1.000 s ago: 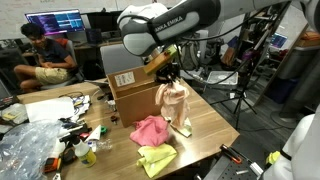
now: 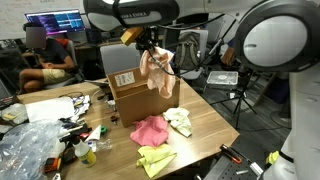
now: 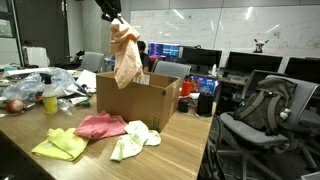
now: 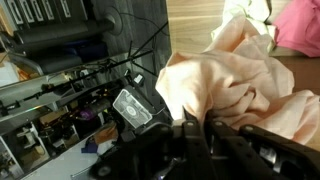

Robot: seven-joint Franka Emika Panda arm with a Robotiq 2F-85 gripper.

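Note:
A peach cloth (image 2: 157, 72) hangs bunched from my gripper (image 3: 113, 18), which is shut on its upper end. In exterior view 2 the cloth (image 3: 126, 52) dangles in front of the upper part of a brown cardboard box (image 3: 137, 100), its lower end below the rim. The wrist view has the cloth (image 4: 235, 85) filling the middle and most of the fingers showing below it. On the table in front of the box lie a pink cloth (image 2: 150, 130), a yellow cloth (image 2: 156, 159) and a cream cloth (image 2: 178, 120).
Plastic bags (image 2: 28, 145), a yellow-labelled bottle (image 2: 85, 152) and small clutter crowd the table's left side. Bare wood (image 2: 205, 130) shows at the right. A person (image 2: 45, 62) sits behind the table.
The gripper and peach cloth have risen and moved left, from beside the cream cloth to the front of the box's upper part. The other cloths lie unchanged.

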